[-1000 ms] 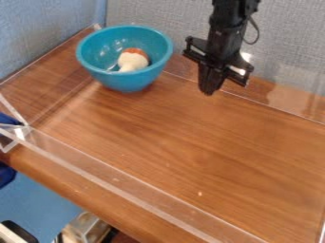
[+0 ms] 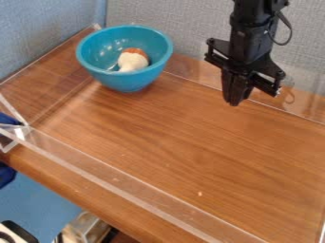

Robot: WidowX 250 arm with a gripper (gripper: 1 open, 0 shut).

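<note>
My black gripper (image 2: 237, 91) hangs above the back right of the wooden table (image 2: 178, 166), shut, with nothing visible between its fingers. To its left, a cyan bowl (image 2: 143, 78) holds a small white object with an orange top (image 2: 132, 60), apart from the gripper.
The middle and front of the table are clear. Transparent edging runs along the table's back and left. At the far left edge a small blue object (image 2: 8, 121) is partly visible, and grey padded walls stand behind.
My arm and gripper have shifted to the right. The bowl and its contents have not moved.
</note>
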